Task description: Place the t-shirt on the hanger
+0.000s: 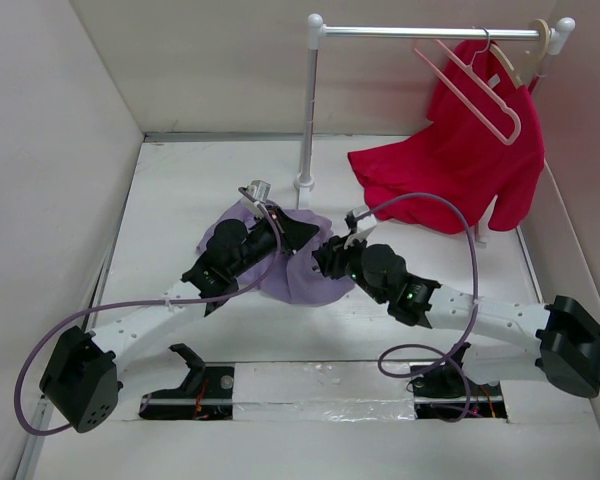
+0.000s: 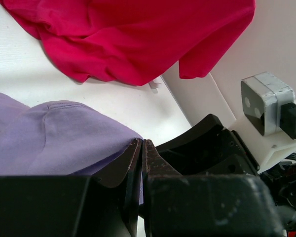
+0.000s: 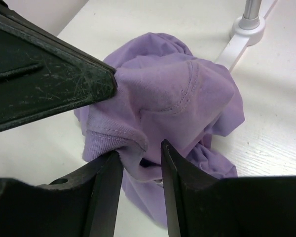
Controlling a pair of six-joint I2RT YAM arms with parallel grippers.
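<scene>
The crumpled lilac t-shirt [image 1: 300, 280] lies on the white table below the rack's left post. My left gripper is shut at the shirt's folded edge; whether cloth is between its tips is unclear. My right gripper is part open at the same shirt from the right, with a hemmed fold of lilac cloth around its fingertips, close to the left gripper's black finger seen in the right wrist view. A pink hanger [image 1: 490, 105] hangs on the rail at upper right.
A red shirt [image 1: 430, 180] hangs on the rack's [image 1: 380, 31] right side and drapes onto the table. The table's left part [image 1: 160, 200] is clear. Walls stand on both sides and behind.
</scene>
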